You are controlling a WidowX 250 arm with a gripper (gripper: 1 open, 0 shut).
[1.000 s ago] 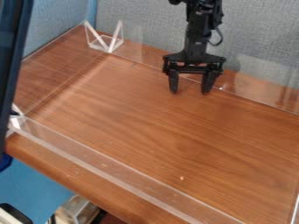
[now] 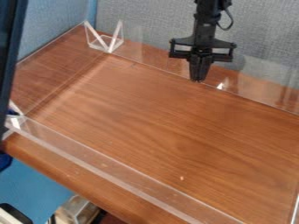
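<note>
The black gripper (image 2: 198,73) of the arm hangs at the top centre of the camera view, near the back edge of the wooden board, in front of the grey wall. It is shut, and I see nothing in or under it on the bare wood.
The wooden board (image 2: 152,131) is clear, edged by transparent walls with white corner brackets (image 2: 104,42) at back left and at front left. A dark post stands at the left edge; clutter lies on the blue floor below.
The gripper's fingers were apart about a second ago and have closed together. The gripper has since risen and shifted slightly toward the back.
</note>
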